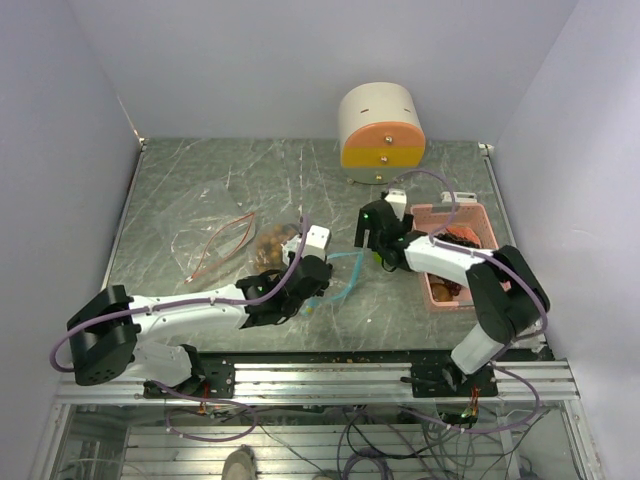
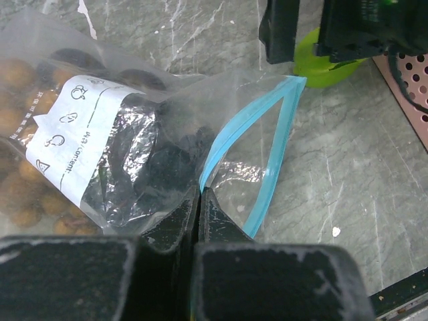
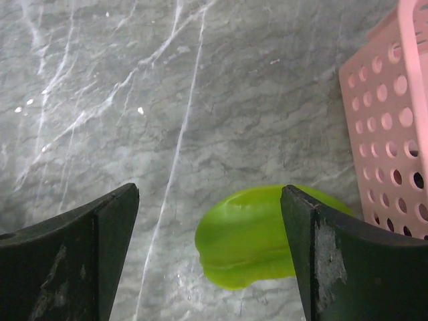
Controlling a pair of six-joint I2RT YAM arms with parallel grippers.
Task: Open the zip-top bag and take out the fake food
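Note:
The clear zip bag [image 2: 180, 127] with a blue zip strip [image 2: 231, 130] lies on the table, its mouth parted into a loop. Brown round items [image 2: 17, 120] and dark ones show inside, beside a white label [image 2: 83, 130]. My left gripper is shut on the bag's rim at the zip strip. A green fake vegetable [image 3: 247, 231] rests on the table beside the pink basket. Low above it, my right gripper stands open; its right finger [image 3: 334, 267] covers part of the vegetable, and nothing is held.
The pink basket [image 1: 485, 225] on the right holds dark and reddish fake food. An empty clear bag with a red strip [image 1: 222, 245] lies left. A small drawer cabinet [image 1: 382, 130] stands at the back. Bare table shows in front of the basket.

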